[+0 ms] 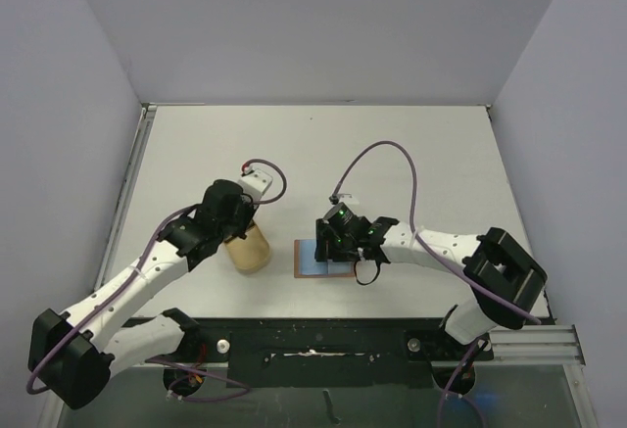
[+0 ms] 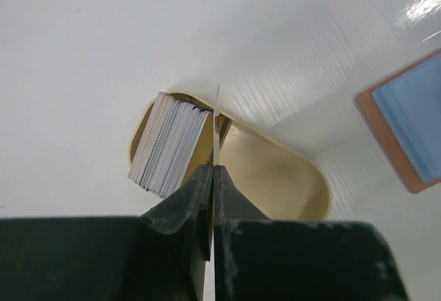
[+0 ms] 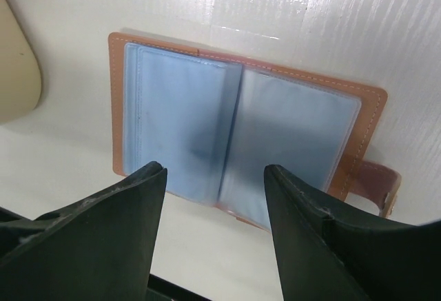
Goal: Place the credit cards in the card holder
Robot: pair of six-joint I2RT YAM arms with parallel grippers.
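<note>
In the left wrist view my left gripper is shut on a thin card (image 2: 216, 129), seen edge-on and sticking out past the fingertips above the oval tan box. A row of credit cards (image 2: 165, 146) leans in the box's left end. The card holder (image 3: 241, 62), brown with blue sleeves and clear pockets, lies spread on the table in the right wrist view. Over it my right gripper stands open, its fingers apart with nothing between them. From above, the right arm hides part of the holder.
The tan box (image 2: 310, 184) sits left of the card holder, its right part empty. A brown strap (image 3: 375, 180) juts from the holder's right side. The white table (image 1: 313, 134) is bare behind both arms.
</note>
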